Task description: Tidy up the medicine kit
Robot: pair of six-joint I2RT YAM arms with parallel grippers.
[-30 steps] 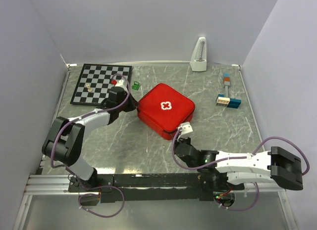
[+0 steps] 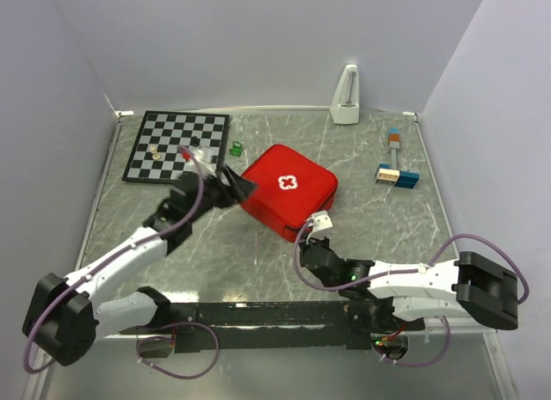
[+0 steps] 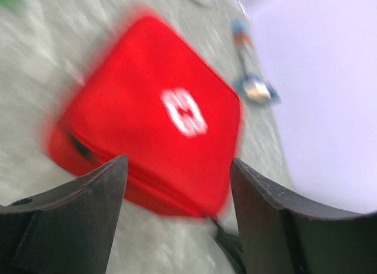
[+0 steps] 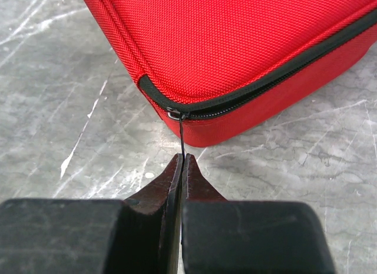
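A red first-aid case (image 2: 289,190) with a white cross lies lid-up at mid-table. In the right wrist view, its black zipper (image 4: 277,79) runs to a slider (image 4: 175,114) at the near corner, and the seam beside the slider gapes slightly. From the slider a thin black pull cord (image 4: 182,135) reaches my right gripper, which is shut on it. My left gripper is open with nothing between its fingers. It hangs above the case's left end, blurred in the top view.
A checkered board (image 2: 176,148) lies back left, with a small green object (image 2: 236,149) beside it. A white metronome (image 2: 346,96) stands at the back. A blue and orange item (image 2: 396,163) is at the right. Front-left table is bare.
The left gripper has parted from the case's left corner and opened, and its arm has swung up toward the camera. The right arm has shifted slightly left; the case is nearly unmoved.
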